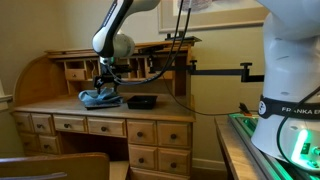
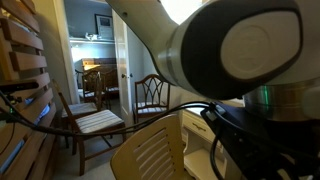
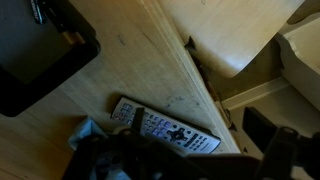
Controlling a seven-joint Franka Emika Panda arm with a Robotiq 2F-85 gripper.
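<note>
My gripper (image 1: 104, 80) hangs just above the blue cloth (image 1: 98, 99) on the wooden desk (image 1: 70, 107). In the wrist view the gripper is open, its dark fingers (image 3: 262, 130) set well apart at the bottom. Between and above them lies a white-and-black remote (image 3: 165, 124), flat on the wood near the desk edge. A strip of the blue cloth (image 3: 87, 129) shows left of the remote, partly hidden by a finger. The black tray (image 1: 142, 102) stands right of the cloth; its corner (image 3: 88, 50) fills the wrist view's upper left, with small dark items inside.
Small cubbyholes (image 1: 75, 73) rise behind the desktop. A chair back (image 1: 55, 166) stands in front of the desk. Chairs (image 2: 150, 92) and a doorway are visible in the second exterior view. A dark cable loops along the arm.
</note>
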